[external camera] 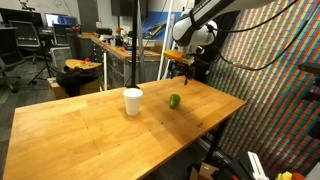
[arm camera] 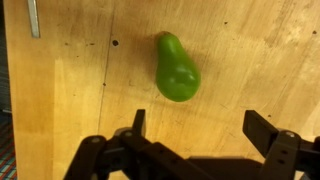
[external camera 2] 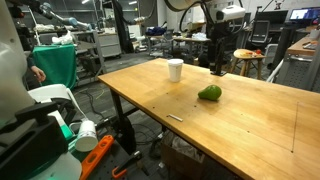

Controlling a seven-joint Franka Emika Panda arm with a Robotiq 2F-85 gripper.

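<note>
A green pear-shaped object (external camera: 175,101) lies on the wooden table (external camera: 80,135), right of a white cup (external camera: 132,101). In exterior view 2 the green object (external camera 2: 210,92) rests near the middle of the tabletop, and the cup (external camera 2: 175,70) stands upright farther back. My gripper is open, its dark fingertips spread apart and nothing between them. From the wrist, the green object (arm camera: 177,68) appears beyond the gap between the fingers, its narrow end pointing away. The gripper is above the table and clear of both objects.
A small thin light-coloured piece (external camera 2: 174,118) lies near the table edge in exterior view 2. Much of the tabletop is bare. A shutter (external camera: 265,85) with multicoloured stripes stands beyond the table's right side in exterior view 1.
</note>
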